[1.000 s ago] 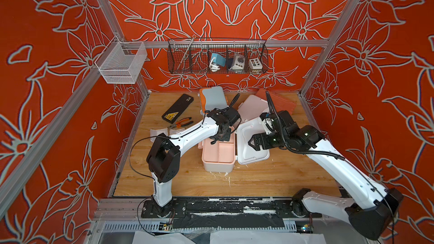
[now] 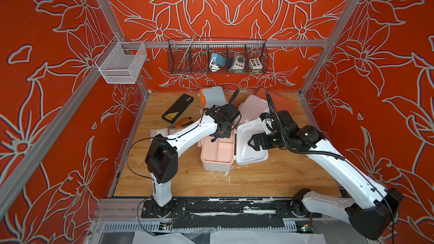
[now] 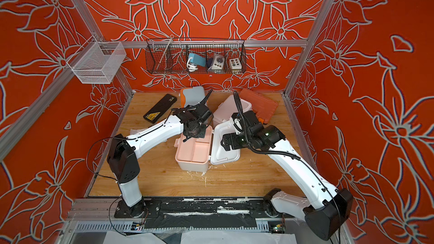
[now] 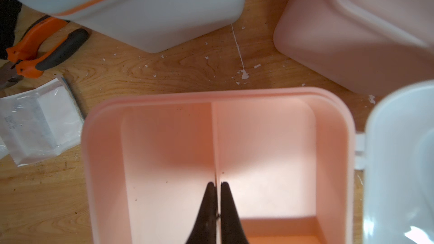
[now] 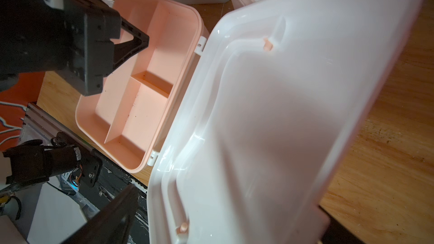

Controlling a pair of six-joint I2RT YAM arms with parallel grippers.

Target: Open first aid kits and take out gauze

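Note:
The kit is a pink box (image 5: 140, 108) with dividers, its white lid (image 5: 271, 131) folded back to the right on hinges. Its visible compartments are empty apart from tiny specks. My left gripper is shut over the box's long divider (image 4: 215, 140); nothing shows held in it. In the right wrist view its fingers (image 5: 140, 40) taper together over the box. White wrapped packets (image 4: 40, 119), which look like gauze, lie on the table left of the box. My right gripper (image 2: 255, 143) stands open over the lid, its fingers (image 5: 110, 219) spread apart.
Behind the box stand a grey-and-orange case (image 2: 212, 97) and another pink kit (image 2: 252, 107). Orange-handled pliers (image 2: 181, 122) and a black box (image 2: 177, 108) lie at the left rear. The front table strip (image 2: 253, 183) is mostly clear.
The pink box and its lid have shifted very slightly left. My left arm has also moved a little left, still over the box. The right arm looks unmoved.

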